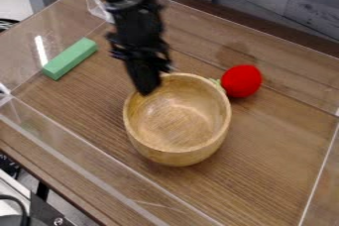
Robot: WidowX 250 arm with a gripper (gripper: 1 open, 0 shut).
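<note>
The black gripper (138, 63) hangs over the upper left rim of a pale wooden bowl (176, 127). Its tip is blurred, so I cannot see clearly what, if anything, is between its fingers. A red tomato-like ball (241, 80) lies just behind the bowl on the right, with a small light green piece beside it. A green block (69, 58) lies on the table to the left, apart from the gripper.
The wooden table (269, 175) is clear at the right and in front. A clear plastic object stands at the back left. Cables and dark floor show past the left edge.
</note>
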